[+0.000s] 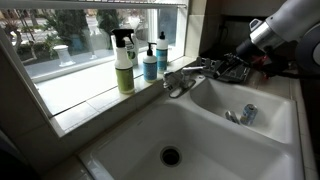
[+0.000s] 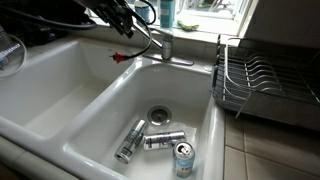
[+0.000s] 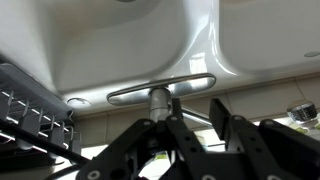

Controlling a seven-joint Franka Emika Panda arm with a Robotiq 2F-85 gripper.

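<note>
My gripper hangs over the back rim of the sink in the wrist view, its dark fingers apart with nothing held between them. Below it lie the chrome faucet and its base plate; whether anything touches cannot be told. Within the right basin, exterior view 2 shows an upright can and two cans lying down, one silver can and another can near the drain. Exterior view 1 gives only a small glimpse of a can in the far basin.
A wire dish rack stands right of the sink. Along the window sill are a green spray bottle, a blue soap bottle and another bottle. A small red object shows near the arm. The near basin looks empty.
</note>
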